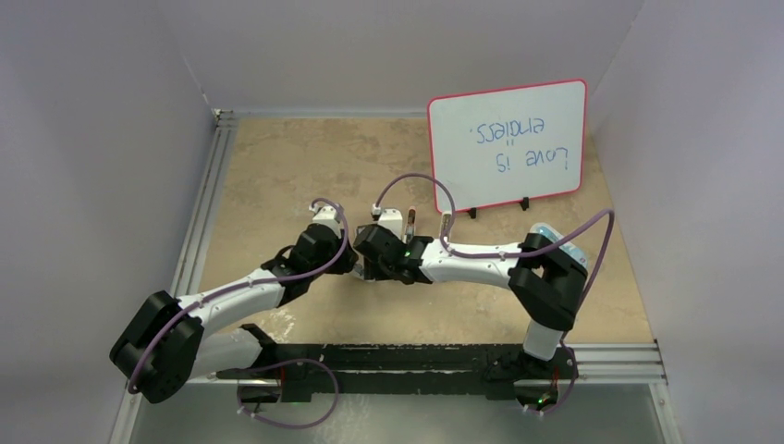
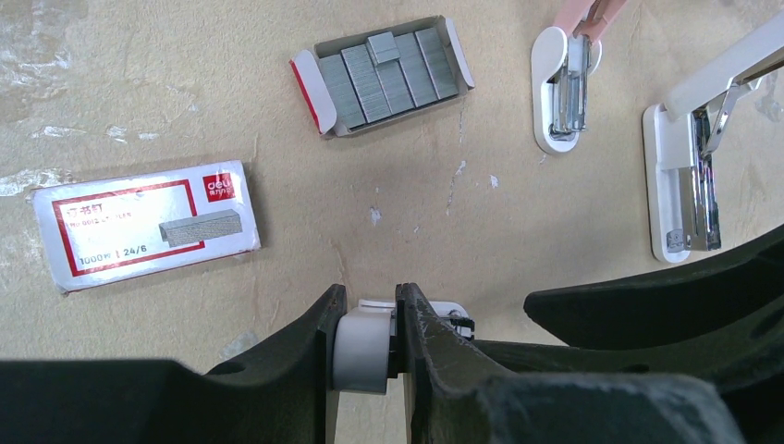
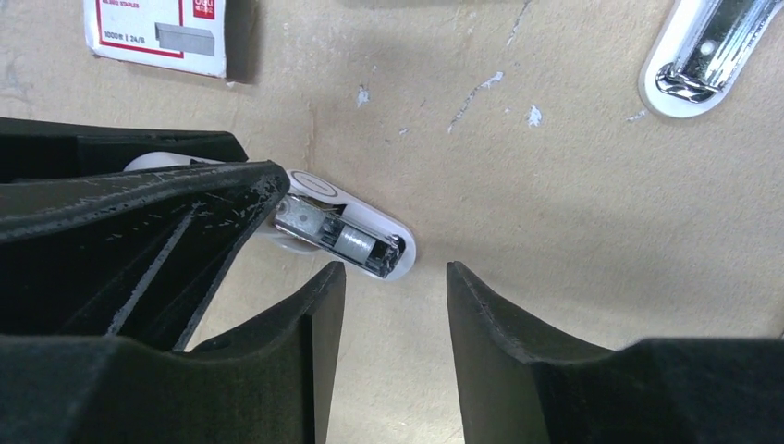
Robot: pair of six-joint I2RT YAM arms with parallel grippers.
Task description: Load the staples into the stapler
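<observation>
My left gripper is shut on a white stapler point(image 2: 362, 350), whose upper arm is raised from its base. In the right wrist view, the stapler's far end point(image 3: 393, 231) sticks out past the left gripper's black fingers point(image 3: 250, 190). A short grey staple strip point(image 3: 353, 242) sits in its metal channel, near the tip. My right gripper stands open in front of that tip, nothing held between its fingers. From above, the two arms hide most of the stapler.
An open box point(image 2: 330, 48) of several staple strips lies beyond the stapler, and a closed staple box point(image 2: 139, 236) lies left. Two other opened staplers, one pink point(image 2: 545, 69) and one white point(image 2: 655, 176), stand to the right. A whiteboard point(image 1: 508, 139) stands at the back.
</observation>
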